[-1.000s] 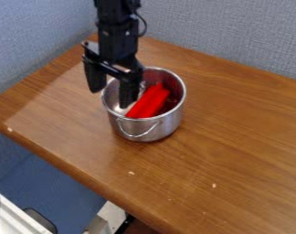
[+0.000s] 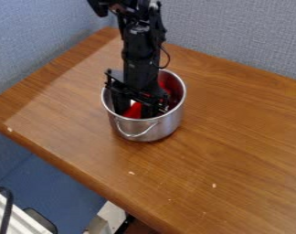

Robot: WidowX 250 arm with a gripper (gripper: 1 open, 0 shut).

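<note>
A silver metal pot (image 2: 155, 127) with a wire handle stands on the wooden table. My black gripper (image 2: 137, 95) reaches down into it from above, its fingers hidden or hard to tell inside the rim. A red object (image 2: 133, 111) shows inside the pot, partly covered by the gripper.
The table (image 2: 236, 155) is clear to the right, in front and at the left of the pot. Grey padded walls stand behind and at the left. Some white and dark items (image 2: 10, 224) lie beyond the table's lower-left edge.
My gripper has moved from the pot's upper left rightward and down into it, now covering much of the red object.
</note>
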